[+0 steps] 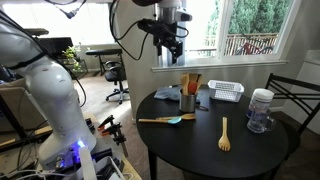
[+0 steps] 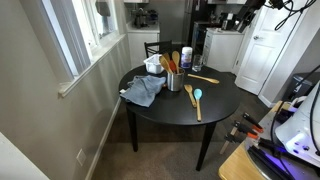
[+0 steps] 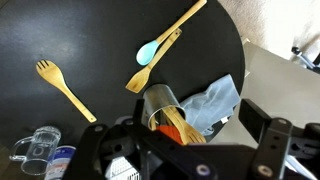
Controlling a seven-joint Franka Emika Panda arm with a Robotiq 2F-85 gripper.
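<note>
High above the round black table, my gripper hangs open and empty, pointing down. In the wrist view its fingers stand wide apart. Below it is a metal canister holding several wooden utensils. A blue-headed spatula and a wooden spoon or spatula lie side by side near the canister. Farther off, a wooden fork lies alone on the tabletop. Nothing on the table is touched by the gripper.
A grey-blue cloth and a white basket lie near the canister. A white-and-blue mug or jar and a clear glass mug stand near one edge. The table's middle has bare room around the fork.
</note>
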